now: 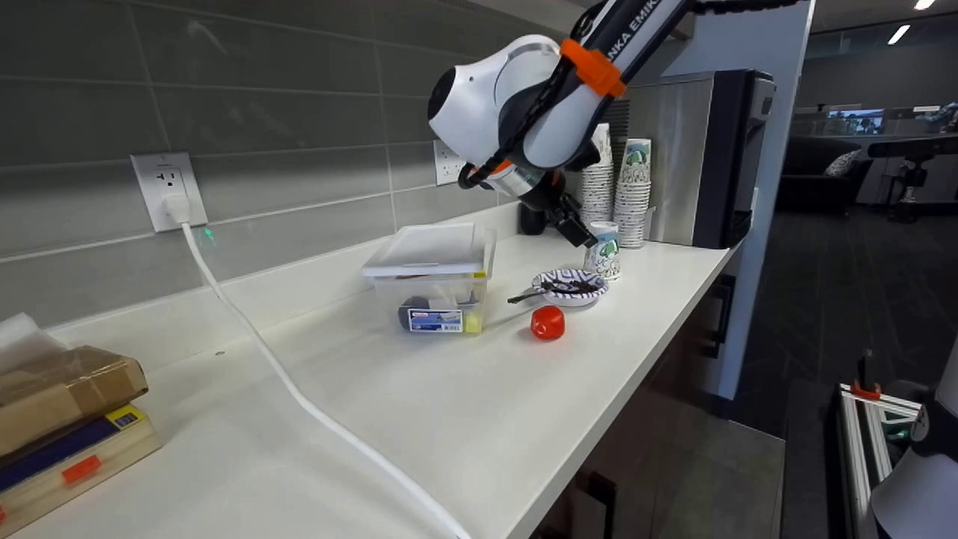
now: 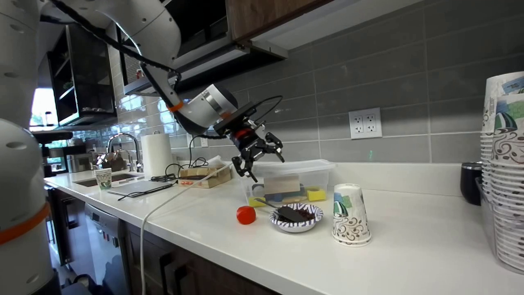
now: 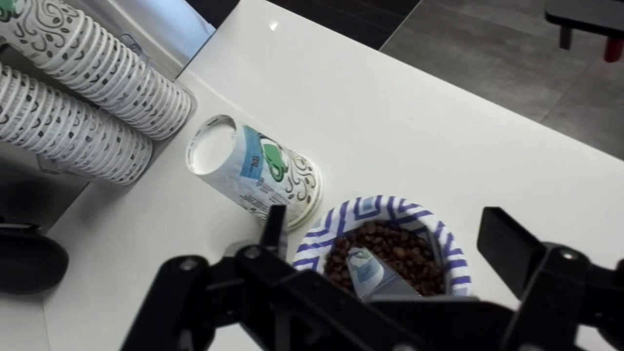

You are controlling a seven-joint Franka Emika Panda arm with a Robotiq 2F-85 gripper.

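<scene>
My gripper (image 2: 268, 169) is open and empty, tilted in the air above the counter, near the clear lidded box (image 2: 299, 182). A paper bowl (image 2: 294, 227) with a purple zigzag rim holds brown beans (image 3: 403, 251) and a dark spoon (image 2: 292, 214), whose handle leans over the rim toward the box. In the wrist view the near side of the bowl is hidden behind my fingers (image 3: 507, 251). A red, tomato-like object (image 2: 246, 214) rests on the counter beside the bowl. On the bowl's other side stands an upside-down patterned paper cup (image 2: 351, 214).
Tall stacks of paper cups (image 1: 632, 193) and a black tumbler (image 2: 470, 182) stand near the metal machine (image 1: 682, 162). A white cord (image 1: 310, 404) crosses the counter. Books and a cardboard box (image 1: 67, 395) lie at one end. The counter's front stretch is mostly clear.
</scene>
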